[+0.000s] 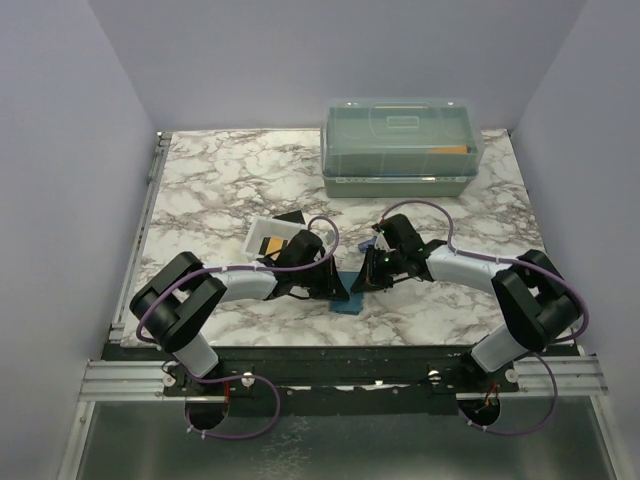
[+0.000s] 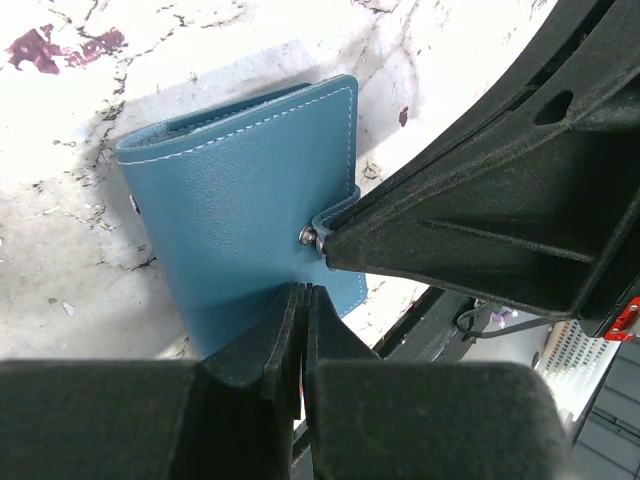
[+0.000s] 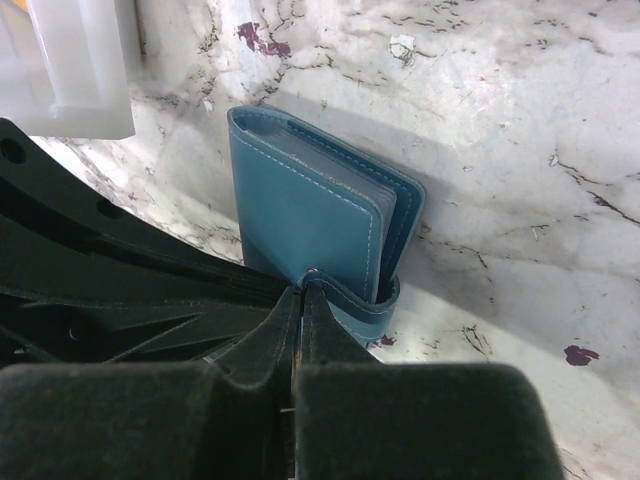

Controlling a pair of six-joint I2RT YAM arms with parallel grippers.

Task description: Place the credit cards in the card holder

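Note:
The blue card holder lies at the table's front middle, between both grippers. In the left wrist view it shows a stitched flap and a snap button at its strap. In the right wrist view clear sleeves show inside the holder. My left gripper is shut, its tips against the holder's face. My right gripper is shut at the holder's strap and snap; whether the strap is pinched between the tips is unclear.
A white tray with cards stands behind the left arm. A large clear green box sits at the back right. A small blue item is partly hidden behind the right gripper. The table's front edge is close below the holder.

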